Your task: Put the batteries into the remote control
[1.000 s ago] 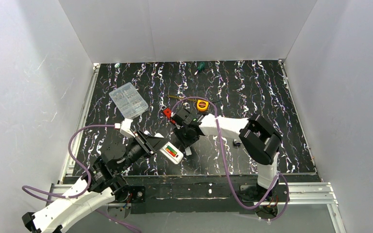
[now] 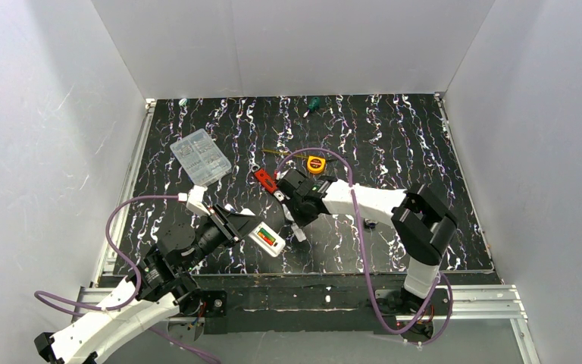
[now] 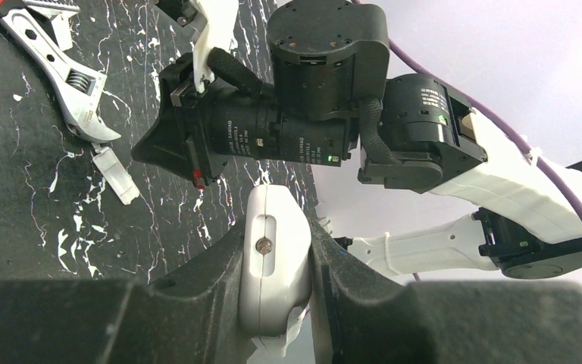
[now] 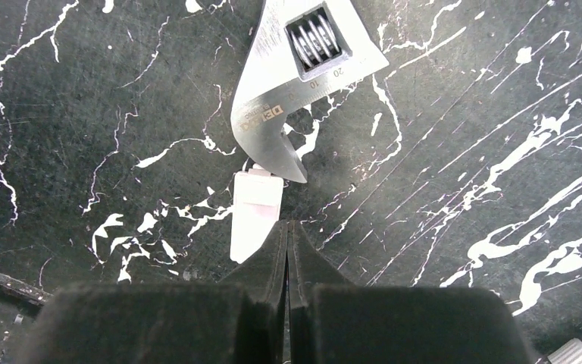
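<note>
My left gripper is shut on the white remote control (image 2: 272,246); in the top view its battery bay faces up with green and orange batteries (image 2: 266,237) inside. The small white battery cover (image 4: 255,214) lies flat on the dark marbled table, its tabbed end against the wrench's jaw tip. My right gripper is shut with nothing between its fingers. Its tips stand just beside the cover's lower right edge in the right wrist view, hiding a corner of it.
A red-handled adjustable wrench (image 3: 64,87) lies directly behind the cover. Farther back are a yellow tape measure (image 2: 316,164), a green screwdriver (image 2: 313,105) and a clear organizer box (image 2: 201,157). Table to the right of the right arm is mostly free.
The right arm has shifted rightward in the top view. My right gripper closed at the edge of the white battery cover but didn't get hold of it. The cover has turned slightly on the table. The left arm is still.
</note>
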